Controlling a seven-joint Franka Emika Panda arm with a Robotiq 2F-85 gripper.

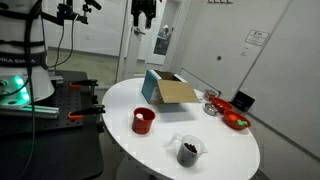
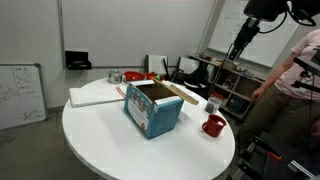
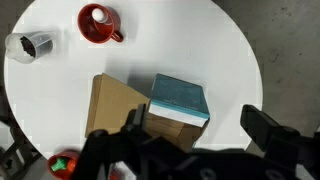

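Note:
My gripper is open, raised high above the table, with nothing between its fingers. In exterior view 1 the gripper (image 1: 144,28) hangs at the top, pointing down. Below it stands an open teal box (image 1: 151,88) with a brown cardboard flap (image 1: 178,92) folded outward. A red mug (image 1: 143,122) sits near the table's edge; the wrist view shows a small white item (image 3: 99,15) inside this mug (image 3: 92,27). Beside it, apart, is a clear cup (image 1: 188,152) with dark contents.
The round white table (image 2: 105,140) has free room in front of the box. A red bowl (image 1: 236,121) with green and red items stands beyond it, near a metal pot (image 2: 115,76). A white flat object (image 2: 98,95) lies at the table's far side.

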